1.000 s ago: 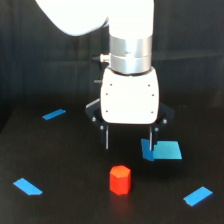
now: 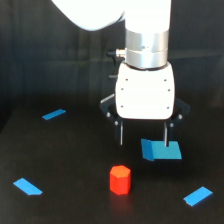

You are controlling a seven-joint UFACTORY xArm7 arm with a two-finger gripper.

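My gripper (image 2: 144, 135) hangs pointing down over the dark table, open, its two thin dark fingers wide apart with nothing between them. Past the fingertips lies a light blue square (image 2: 168, 151), with a darker blue piece (image 2: 147, 149) against its left side. Whether these are one block or two things, I cannot tell. A red six-sided block (image 2: 120, 180) stands nearer the camera, to the left of and apart from the gripper. How high the fingertips are above the table is unclear.
Flat blue strips mark the table at the back left (image 2: 54, 114), the front left (image 2: 27, 187) and the front right (image 2: 198, 196). The dark surface around the red block and across the left side is clear.
The gripper has shifted to the right and sits slightly higher in the view. It was open before as well. Neither the red block nor the blue pieces have moved.
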